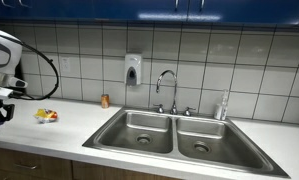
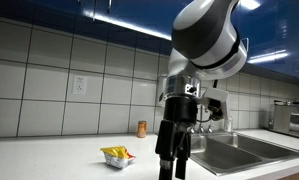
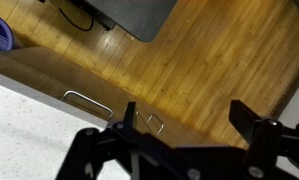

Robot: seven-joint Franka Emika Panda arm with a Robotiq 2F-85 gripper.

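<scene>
My gripper stands open in the wrist view, its two black fingers wide apart and nothing between them. Below it show the counter edge, drawer handles and the wooden floor. In exterior view 1 the gripper (image 1: 3,116) hangs at the far left, just off the white counter's front edge. A small crumpled yellow and red snack bag (image 1: 47,116) sits to its right, apart from it. The same bag (image 2: 117,156) lies left of the gripper (image 2: 173,168) in exterior view 2. An orange-brown drink can (image 1: 105,101) stands by the tiled wall.
A double steel sink (image 1: 175,140) with a tall faucet (image 1: 167,75) fills the middle of the counter. Behind it a dispenser (image 1: 133,69) hangs on the wall, and a clear bottle (image 1: 222,106) stands at the right. Bare counter lies between bag and sink.
</scene>
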